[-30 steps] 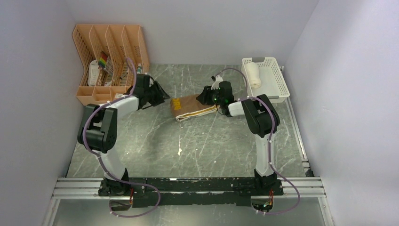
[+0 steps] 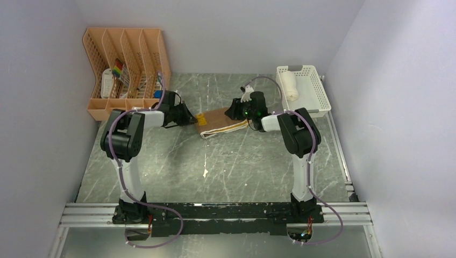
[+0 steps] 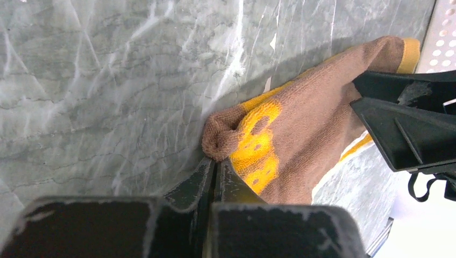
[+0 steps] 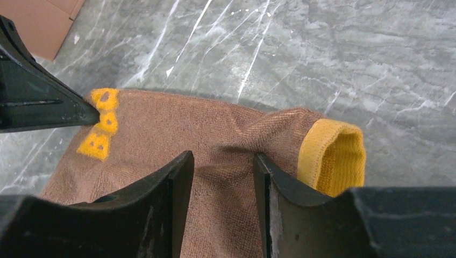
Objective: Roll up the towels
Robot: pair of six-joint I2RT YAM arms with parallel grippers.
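Observation:
A brown towel (image 2: 217,117), folded flat with yellow markings at its left end and yellow-white edges on the near side, lies on the grey table between my arms. At its left end, my left gripper is shut on a small bunch of the towel (image 3: 317,115). My right gripper stands over the towel's right part (image 4: 226,134), tips down at the cloth. Its fingers (image 4: 182,183) are apart, with a raised fold of towel showing between them; whether they touch it I cannot tell.
At the back right, a white basket (image 2: 322,102) holds a rolled white towel (image 2: 289,86). An orange-tan divided rack (image 2: 98,114) with a few items stands at the back left, close to the left arm. The table's front area (image 2: 226,172) is clear.
My left gripper has moved right and toward the near side to the towel's left end, and its fingers have gone from open to shut on the cloth. The right arm has hardly moved.

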